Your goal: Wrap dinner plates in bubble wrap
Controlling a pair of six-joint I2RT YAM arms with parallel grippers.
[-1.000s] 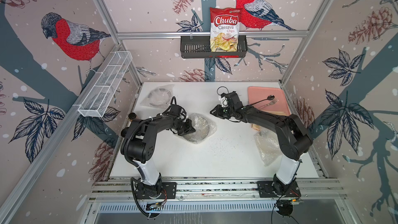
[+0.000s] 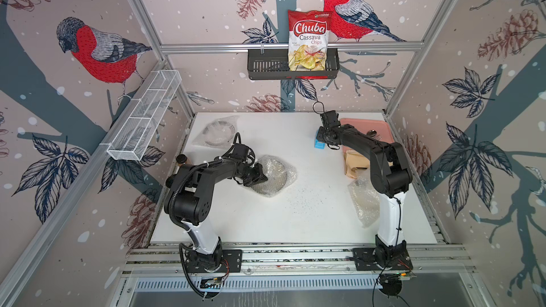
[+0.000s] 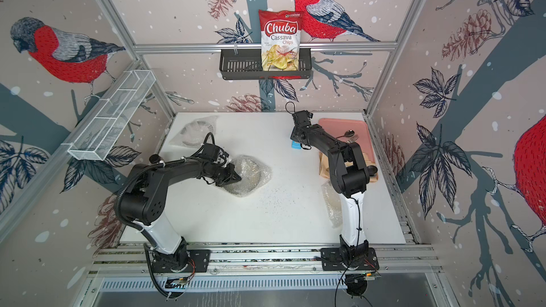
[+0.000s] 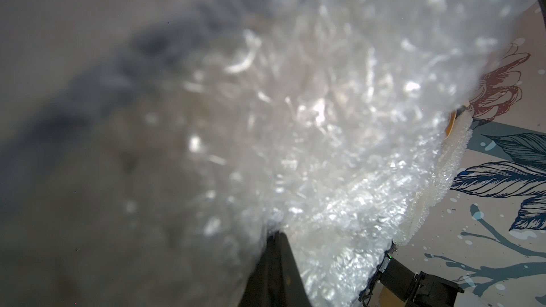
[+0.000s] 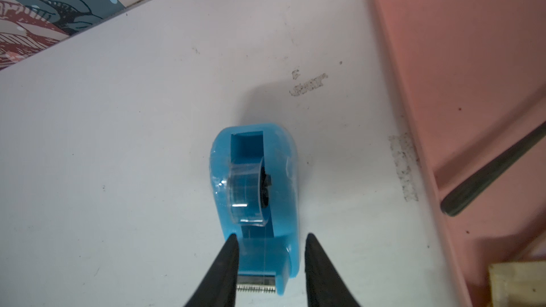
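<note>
A plate wrapped in bubble wrap [image 2: 277, 173] lies left of the table's middle. My left gripper [image 2: 261, 179] rests at its left side. In the left wrist view the gripper's fingers [image 4: 277, 273] are together against the bubble wrap [image 4: 341, 147]; whether a fold is pinched between them cannot be told. At the back right, my right gripper is open over the blue tape dispenser [image 5: 284, 193], one finger to each side of its toothed cutter end. The dispenser lies flat, and nothing is gripped. A second wrapped plate [image 2: 219, 133] lies at the back left.
A pink tray [image 2: 372, 128] with a spoon [image 5: 483, 173] and fork [image 3: 352, 138] is right of the dispenser. A tan cloth-like item [image 2: 356, 162] and a loose bubble wrap sheet [image 2: 364, 201] lie in front of it. The table's front middle is clear.
My right gripper has moved back and right from mid-table and is now over the blue tape dispenser. The left arm and wrapped plate have stayed put.
</note>
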